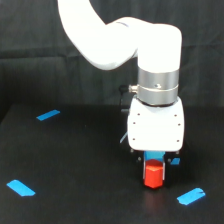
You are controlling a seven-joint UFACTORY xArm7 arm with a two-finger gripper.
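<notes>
A white robot arm reaches down from the top, its gripper (154,158) low at the right of centre. Under the gripper sit a red block (153,174) and a blue piece (154,155) just behind it, partly hidden by the gripper body. The fingers flank these pieces, but whether they touch or grip them is unclear.
Blue tape strips lie on the dark table, at the left back (48,114), front left (21,188) and front right (191,196). The table's left half is otherwise clear. A dark cloth backdrop stands behind.
</notes>
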